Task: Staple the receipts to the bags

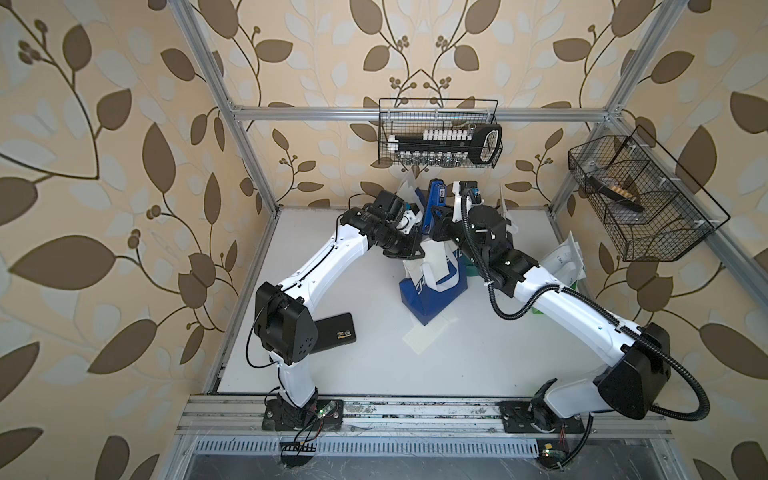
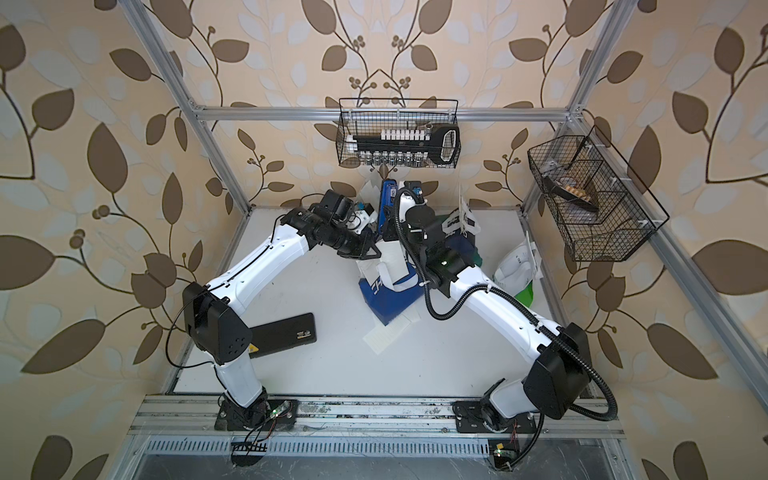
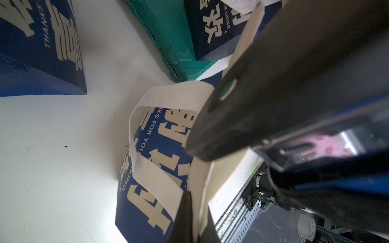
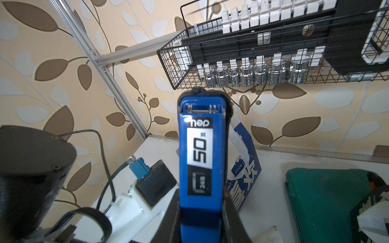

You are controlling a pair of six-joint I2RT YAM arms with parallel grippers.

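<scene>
The blue paper bag [image 1: 436,300] with pale handles stands mid-table; its lettered side [image 3: 156,170] fills the lower middle of the left wrist view. My left gripper is shut on the thin pale top edge of this bag. A blue and black stapler [image 4: 200,158] stands upright in my right gripper, which has one finger on each side of it. In the left wrist view the stapler's dark end [image 3: 259,89] overlaps the bag's top edge; whether paper lies inside its mouth cannot be told. Pale paper strips [image 2: 384,332] lie in front of the bag.
A second blue bag [image 4: 249,174] stands at the back, and a green case [image 4: 324,198] lies to the right with another dark blue bag [image 3: 214,30] by it. A black box [image 1: 334,332] sits front left. Front right table is clear.
</scene>
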